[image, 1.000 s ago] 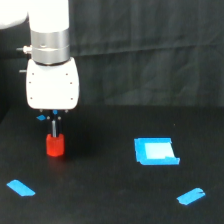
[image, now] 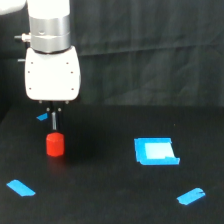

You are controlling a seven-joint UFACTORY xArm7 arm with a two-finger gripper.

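Note:
A small red block [image: 55, 145] stands on the dark table at the left of the camera view. My white gripper [image: 54, 130] points straight down over it from above. Its thin dark fingers end right at the block's top edge in this view. The fingers look close together, but they are too small and dark to tell whether they are open or shut, or whether they touch the block.
To the right lies a white square [image: 158, 151] framed with blue tape. Blue tape strips lie at the front left [image: 20, 188] and front right [image: 190, 196]. The middle of the table is clear, with a dark curtain [image: 150, 50] behind.
The hand is a little higher than a second ago, and more of its fingers show above the block. The red block appears to be in about the same place.

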